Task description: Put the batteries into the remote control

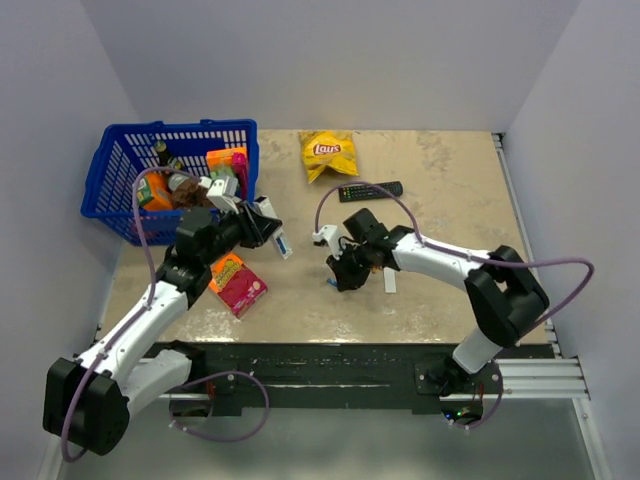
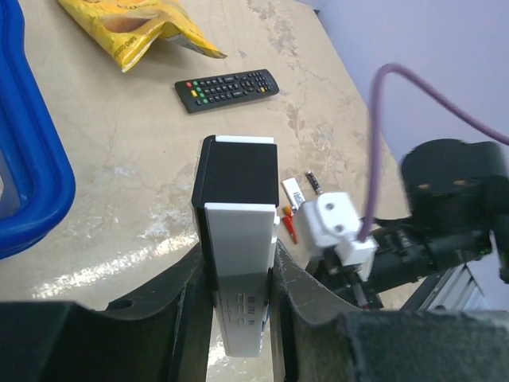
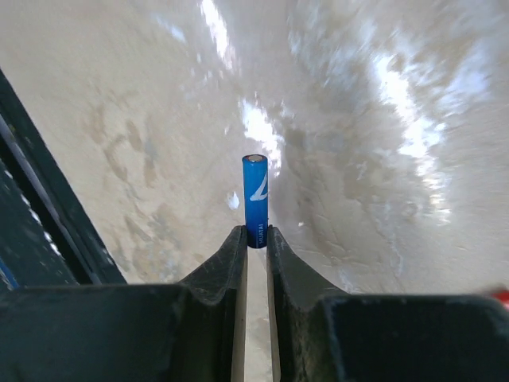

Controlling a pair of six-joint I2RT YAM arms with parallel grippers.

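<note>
My left gripper [image 1: 262, 225] holds an upright white-and-black remote control [image 2: 238, 255] above the table, right of the blue basket. My right gripper is shut on a blue battery [image 3: 255, 195], held upright between the fingertips over the table, right of the left gripper in the top view. In the left wrist view, small red and dark batteries [image 2: 291, 228] lie near a white strip [image 2: 293, 190] behind the right arm. A black remote [image 1: 370, 191] lies flat at the back.
The blue basket [image 1: 110, 170] of groceries stands at back left. A yellow chip bag [image 1: 328, 152] lies at the back, a red box [image 1: 238, 287] front left. The table's right side [image 1: 460, 190] is mostly clear.
</note>
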